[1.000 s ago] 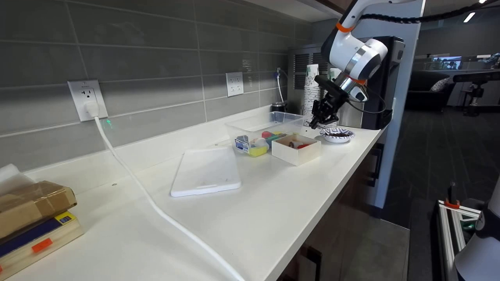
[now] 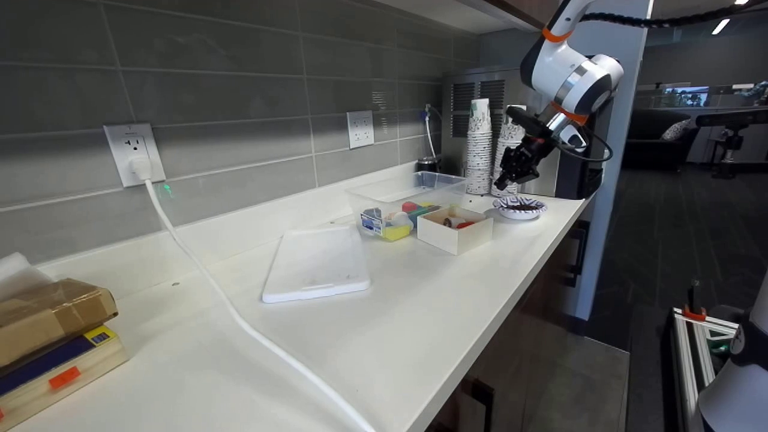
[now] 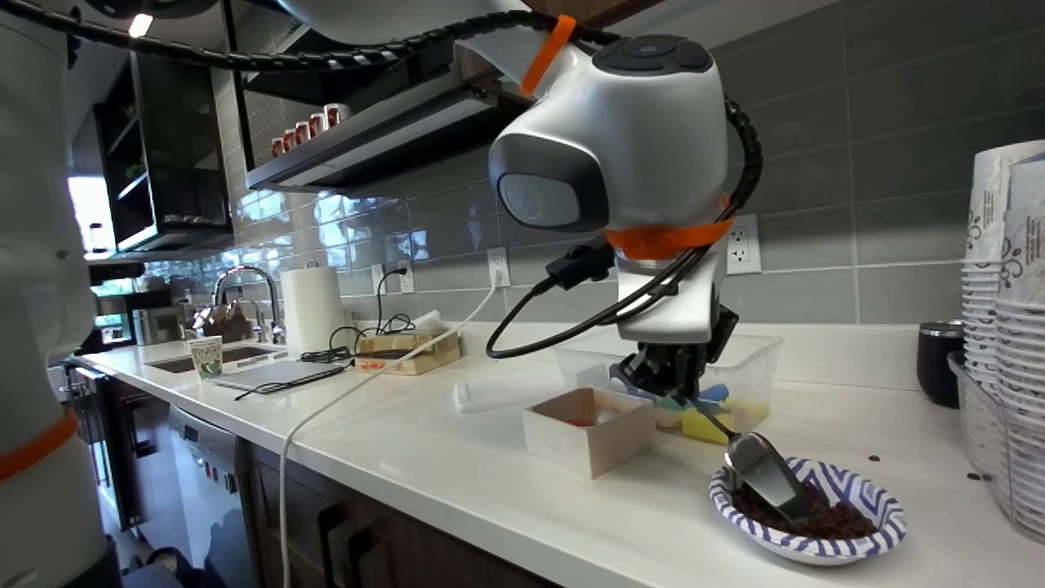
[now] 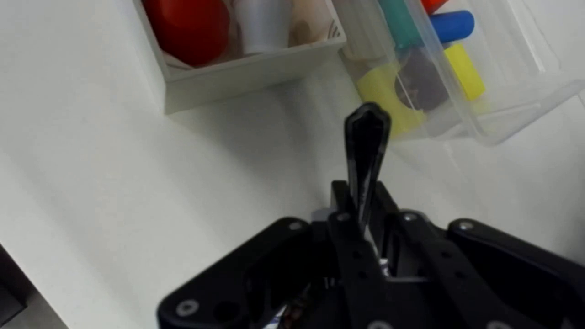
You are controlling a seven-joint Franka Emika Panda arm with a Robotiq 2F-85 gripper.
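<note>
In exterior view 2 my gripper (image 3: 693, 394) is shut on the handle of a metal serving spoon (image 3: 767, 474). The spoon slants down to the right, its broad head over the patterned bowl (image 3: 887, 529) and its tip at the dark red-brown bits (image 3: 833, 523) inside. Whether the tip presses into them is hard to tell. In the wrist view the dark handle end of the spoon (image 4: 367, 131) sticks out from between my fingers, while the spoon's head is hidden beneath the gripper.
Close by stand a small cream box (image 3: 588, 436) with red and white items and a clear plastic bin (image 3: 749, 372) of coloured objects. Stacked paper cups (image 3: 994, 343) rise beyond the bowl. A white board (image 2: 318, 263) lies on the counter, with bare surface in front.
Over the last second my arm and gripper have moved rightward in exterior view 1 and slightly up. The bowl has shifted a little to the right there. The box and bin stand where they were.
</note>
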